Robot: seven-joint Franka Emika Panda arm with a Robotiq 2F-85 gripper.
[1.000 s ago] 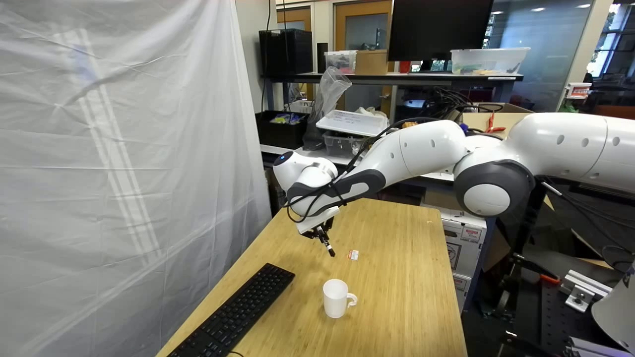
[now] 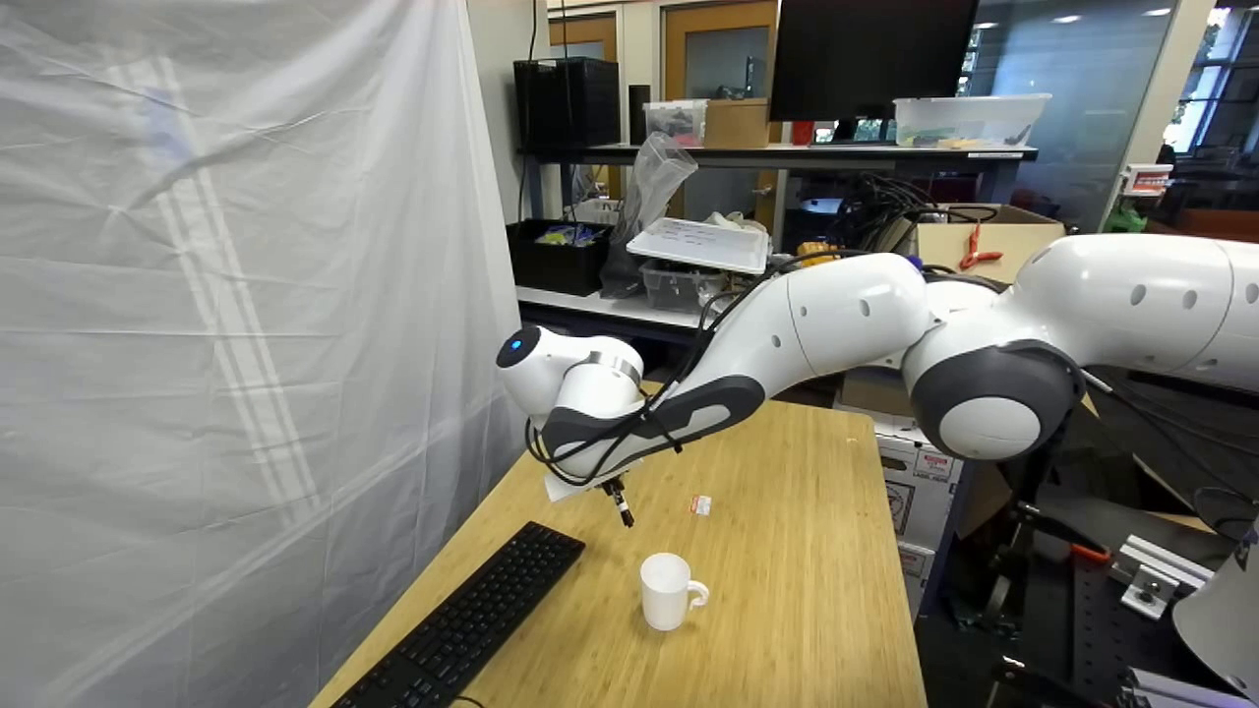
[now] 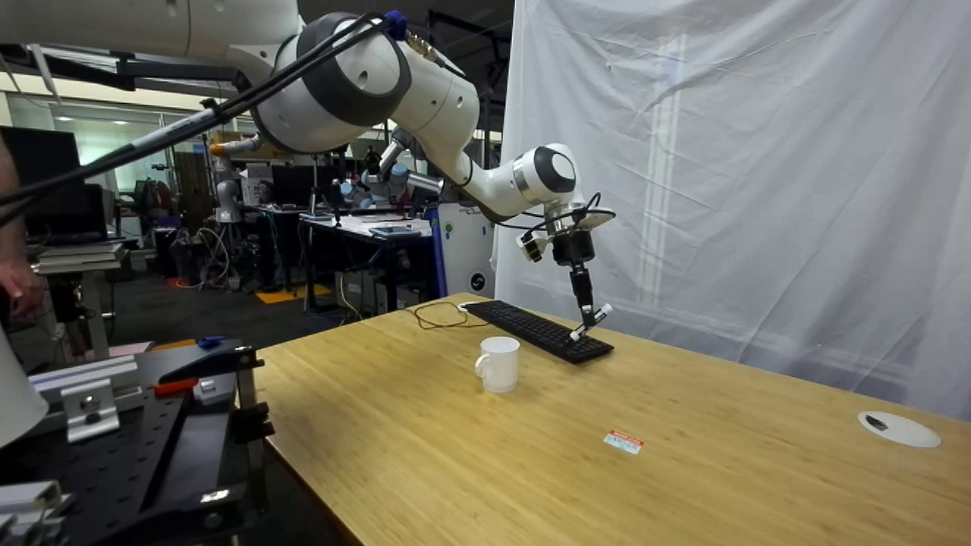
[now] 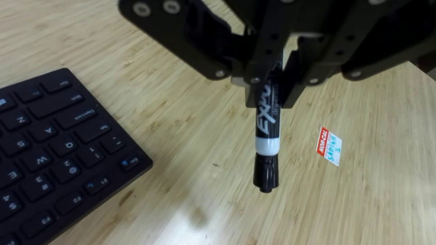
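A black and white Expo marker (image 4: 267, 134) is pinched between the fingers of my gripper, its black cap pointing away from the fingers. In exterior view 2 the gripper (image 3: 587, 305) hangs above the table, and the marker (image 3: 592, 322) is tilted, overlapping the keyboard's near end in that view. A white mug (image 2: 666, 590) stands upright on the table, its handle facing right in exterior view 1. In exterior view 2 the same mug (image 3: 498, 364) is left of the gripper, well apart from it. The inside of the mug is partly in view.
A black keyboard (image 2: 478, 614) lies along the curtain side of the table. A small red and white label (image 4: 329, 146) is flat on the wood. Beyond it sits a white round disc (image 3: 899, 429). Much of the table (image 3: 437, 437) is bare.
In exterior view 1 the arm's end has moved left and a little lower, carrying the marker toward the curtain side. The mug, keyboard and label have stayed put.
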